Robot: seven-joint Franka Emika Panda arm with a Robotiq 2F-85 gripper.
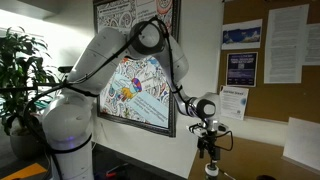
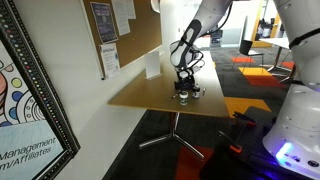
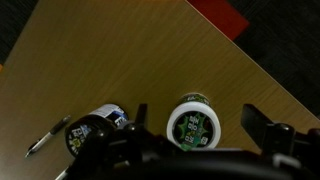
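Note:
Between the spread fingers of my open gripper, the wrist view shows a round container (image 3: 193, 126) with a white-rimmed lid and a dark, green-marked centre. It stands upright on the wooden table, and no contact with the fingers shows. To its left lies a dark-lidded jar or bottle (image 3: 92, 129) with a printed label, partly covered by the left finger. A pen (image 3: 48, 137) rests farther left. In exterior view 1 my gripper (image 1: 212, 152) points down just above the white-topped container (image 1: 212, 169).
The table (image 2: 150, 98) is largely bare on the side by the wall. A white upright panel (image 2: 153, 65) stands at the wall. The wrist view has a red patch (image 3: 222, 15) beyond the table edge. Chairs are in the background of exterior view 2.

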